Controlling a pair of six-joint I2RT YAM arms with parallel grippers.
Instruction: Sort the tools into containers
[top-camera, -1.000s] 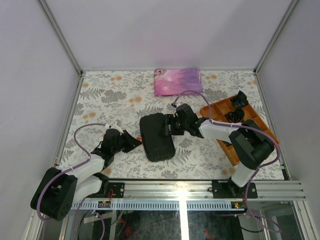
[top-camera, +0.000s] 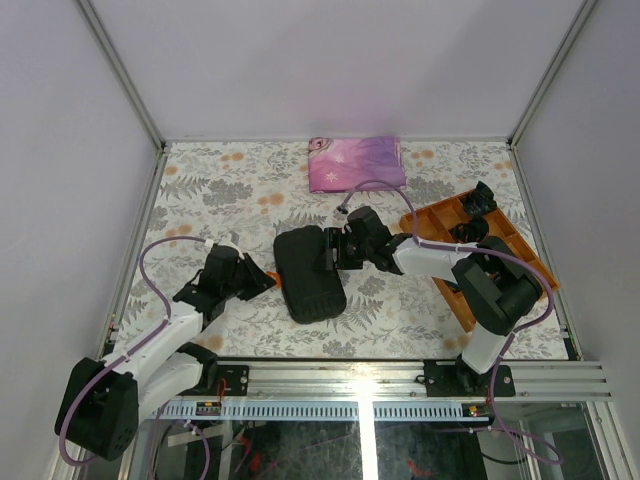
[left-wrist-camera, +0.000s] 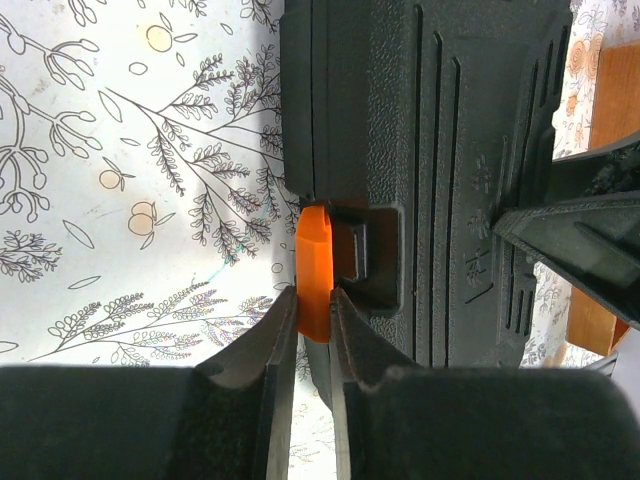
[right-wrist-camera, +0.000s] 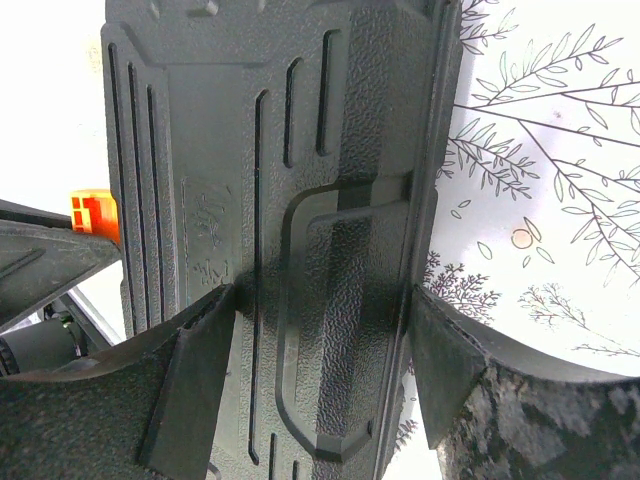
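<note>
A closed black case lies on the patterned cloth at the middle of the table. On its left side is an orange latch, swung outward, with my left gripper shut on it. My right gripper grips the case's right edge by its handle part, one finger on the top face and the other at the outer side. The tips of the left gripper's fingers also show beyond the case in the right wrist view. Whatever the case holds is hidden.
An orange wooden compartment box stands at the right with dark items inside, partly under my right arm. A folded pink-purple cloth lies at the back. Table space is free at the back left.
The left gripper has drawn slightly leftward, and more of the orange latch shows beside the case. The case has shifted a little to the left. My right arm has hardly moved.
</note>
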